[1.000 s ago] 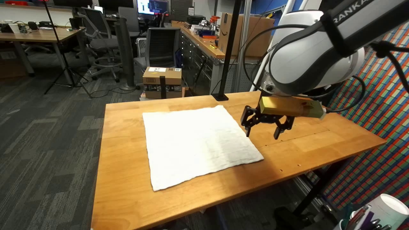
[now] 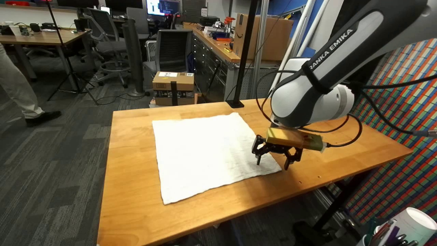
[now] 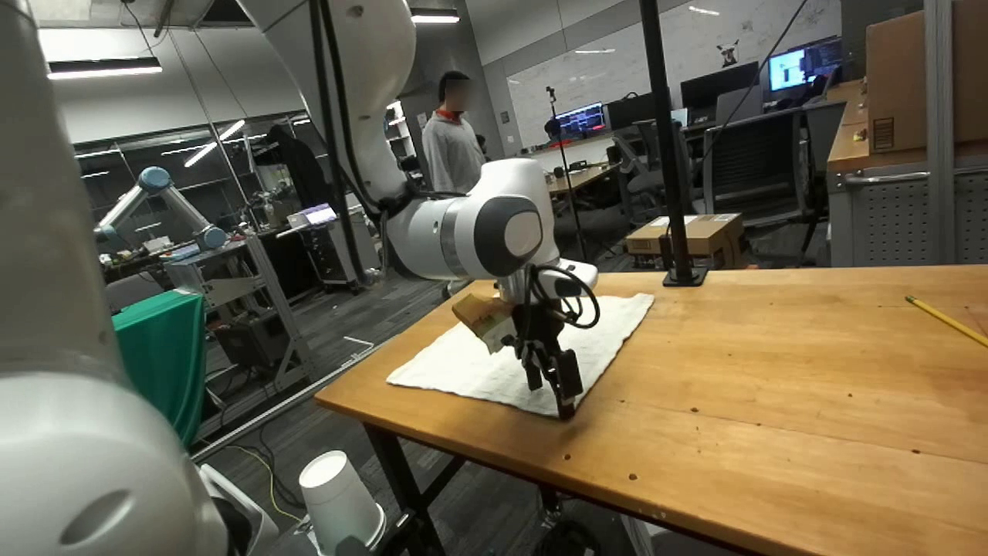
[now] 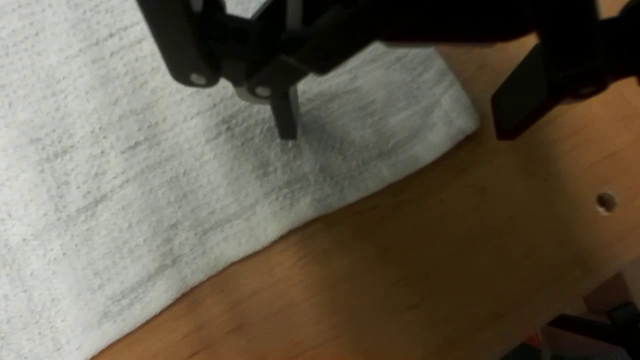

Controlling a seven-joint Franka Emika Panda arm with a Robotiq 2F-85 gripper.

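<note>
A white cloth lies spread flat on the wooden table. Over its near right corner my gripper stands open and points down, nothing between its fingers. In the wrist view one finger is above the cloth, and the other finger is over bare wood just past the corner, so the corner lies between them. From the second exterior view the gripper appears low at the cloth's edge; whether a fingertip touches is hard to tell.
A black post rises from the table's back edge. Far along the table lies a yellow pencil. Bare wood surrounds the cloth, and the table's front edge runs close to the gripper.
My gripper has come down and a little to the left, toward the cloth's near right corner. It stays open. The cloth has not moved. A person's leg has appeared at the far left.
</note>
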